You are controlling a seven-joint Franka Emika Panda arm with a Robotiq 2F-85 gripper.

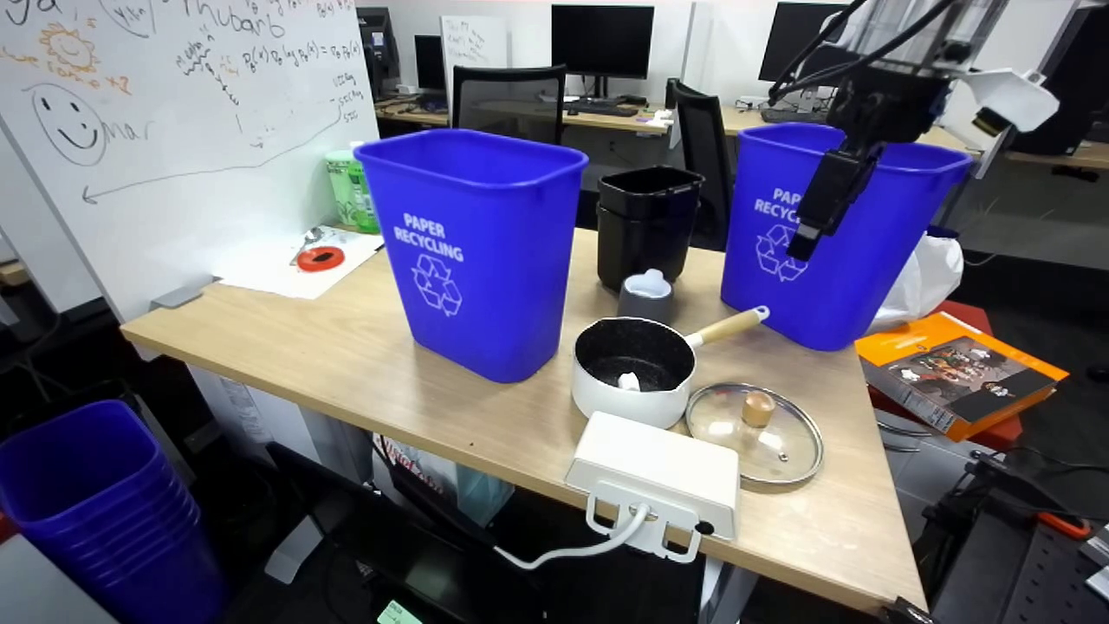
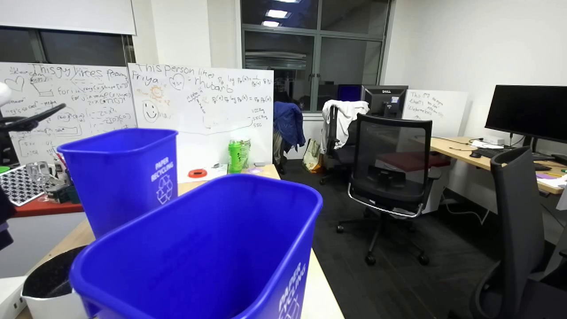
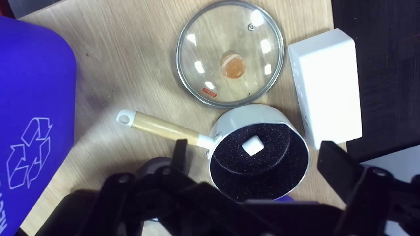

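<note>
My gripper stands open high above the table, its two dark fingers wide apart with nothing between them. Below it in the wrist view lies a white saucepan (image 3: 252,114) with a black speckled inside and a wooden handle. A small white block (image 3: 253,145) rests on the pan's floor. Beside the pan, flat on the table, is a glass lid (image 3: 204,43) with a wooden knob. In exterior view 1 the gripper (image 1: 816,224) hangs in front of the right blue recycling bin (image 1: 832,270), above the level of the pan (image 1: 629,400).
Another blue bin (image 1: 489,270) stands left of the pan. Behind the pan are a grey cup (image 1: 646,302) and a black bin (image 1: 646,234). A white box (image 1: 657,468) sits at the table's front edge. Bare tabletop (image 1: 312,333) shows at the left.
</note>
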